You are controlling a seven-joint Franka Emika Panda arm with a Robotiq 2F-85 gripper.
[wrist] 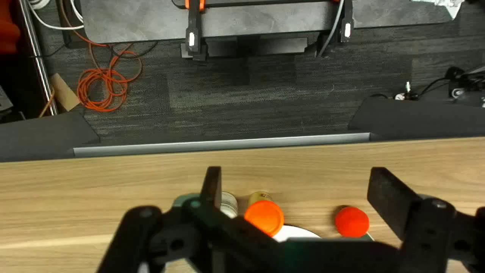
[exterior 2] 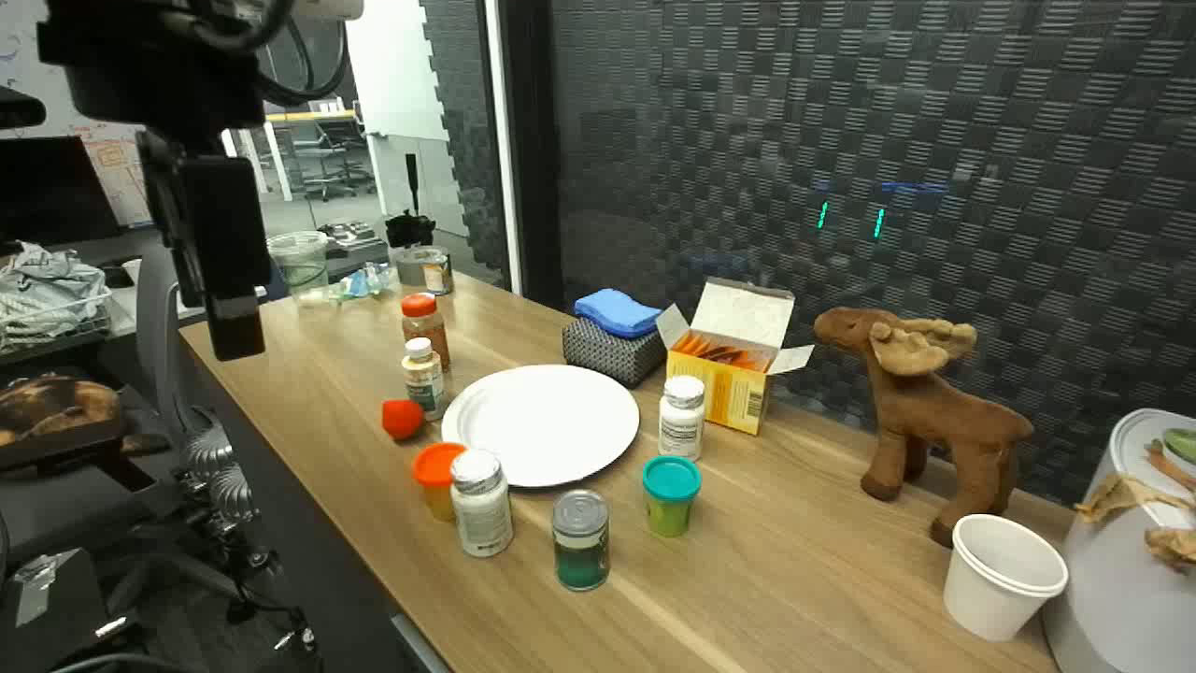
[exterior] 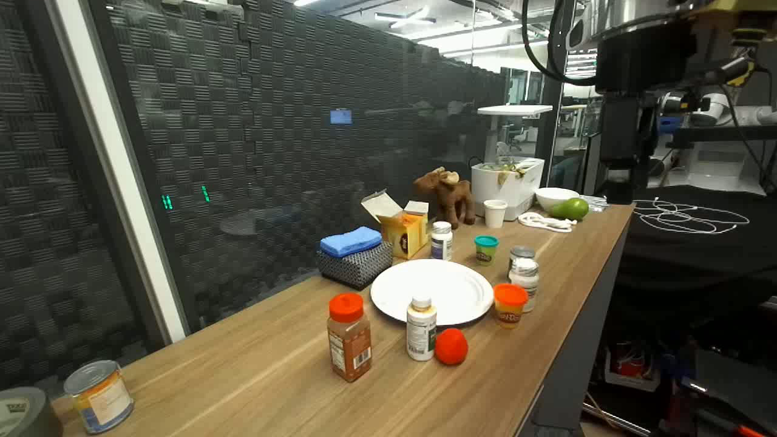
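Observation:
My gripper is open, its two dark fingers wide apart with nothing held between them. In the wrist view it hangs high over the table's front edge. Below it show an orange-lidded Play-Doh tub (wrist: 264,217) and a red ball (wrist: 352,222). The white plate (exterior 2: 541,424) lies bare in the middle of the table. Around it stand a red-capped spice jar (exterior: 349,338), a white pill bottle (exterior: 420,331), a second white bottle (exterior 2: 482,505), a green can (exterior 2: 580,540), a teal-lidded tub (exterior 2: 672,494) and another white bottle (exterior 2: 681,419).
Along the dark wall stand a grey box (exterior: 356,265) under a blue cloth (exterior: 351,241), an open yellow box (exterior: 405,232), a plush moose (exterior 2: 925,409), a white paper cup (exterior 2: 1001,577) and a white planter (exterior: 507,186). The table's near left in exterior view 1 holds a can and a roll of tape.

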